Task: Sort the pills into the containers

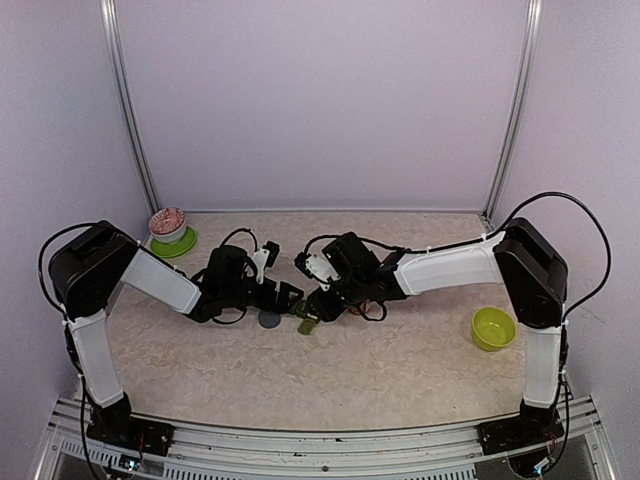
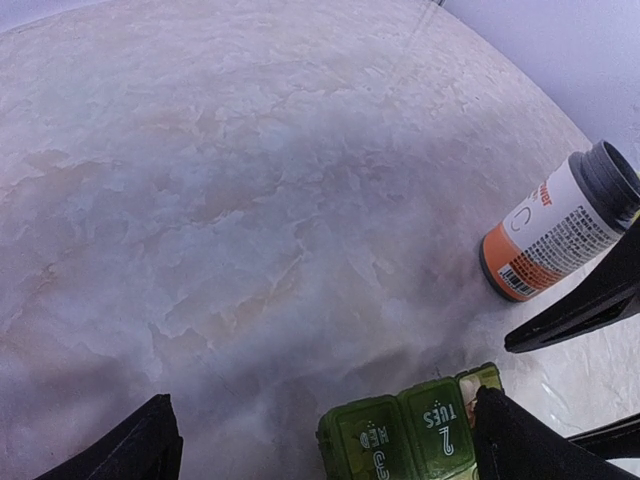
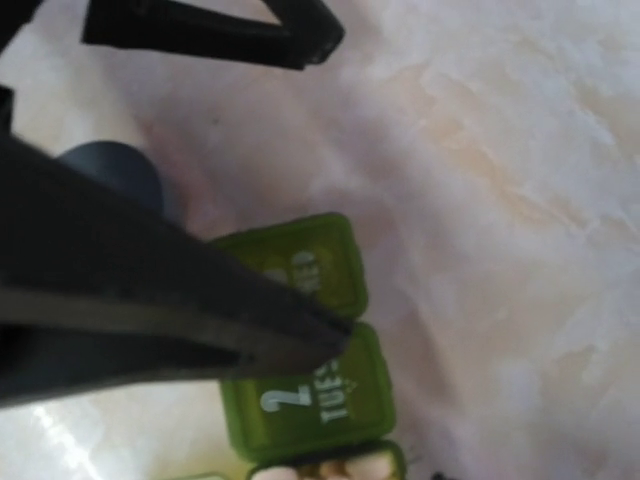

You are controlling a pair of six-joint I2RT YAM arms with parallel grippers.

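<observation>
A green pill organizer (image 1: pixel 303 311) lies on the table between the two grippers. Its lids marked WED and TUES (image 3: pixel 312 400) are closed, and the end compartment (image 3: pixel 335 468) is open with pale and tan pills inside. An opened lid (image 1: pixel 307 327) sticks out towards the front. My left gripper is open around the organizer's WED end, nothing clamped. My right gripper (image 1: pixel 321 304) is also open, low over the open compartment's end; a large blurred dark finger (image 3: pixel 150 300) covers part of the lids. Beyond stands an orange-and-white pill bottle (image 2: pixel 545 235), its dark neck uncapped.
A dark round cap (image 1: pixel 269 320) lies left of the organizer. The yellow-green bowl (image 1: pixel 493 328) on the right looks empty. At the back left, a bowl with a red pattern (image 1: pixel 167 221) sits on a green plate (image 1: pixel 176 246). The table's front is clear.
</observation>
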